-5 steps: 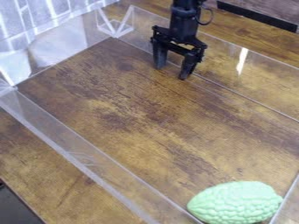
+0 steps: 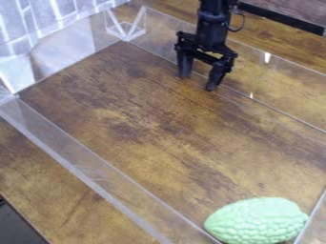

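The black gripper (image 2: 197, 71) hangs near the back wall of the clear-walled bin, upper middle of the camera view, its two fingers pointing down and spread apart, with nothing visible between them. A pale green, bumpy bitter-melon-like object (image 2: 254, 221) lies at the front right corner of the bin, well away from the gripper.
Clear plastic walls (image 2: 90, 172) enclose the wooden floor (image 2: 152, 143) on the sides in view. Most of the floor is bare. A white patterned cloth (image 2: 38, 24) is at the back left, outside the bin.
The gripper has shifted slightly to the right and down in the view. The green object has not moved.
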